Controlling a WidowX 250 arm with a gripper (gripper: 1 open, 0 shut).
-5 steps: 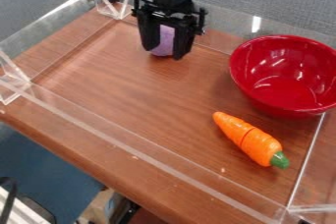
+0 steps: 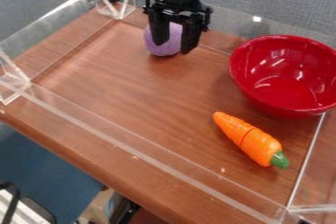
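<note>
My black gripper hangs at the top centre, its fingers in front of a purple, rounded object near the back of the wooden table. Part of that object is hidden behind the gripper, and I cannot tell whether the fingers touch it. A red bowl stands at the right. An orange carrot with a green top lies in front of the bowl at the lower right.
Clear low walls edge the wooden table. The left and middle of the tabletop are bare. Beyond the front-left edge is a blue floor.
My gripper has shifted slightly and sits a little higher than about a second ago, with more of the purple object showing beneath it. The bowl and carrot are unmoved.
</note>
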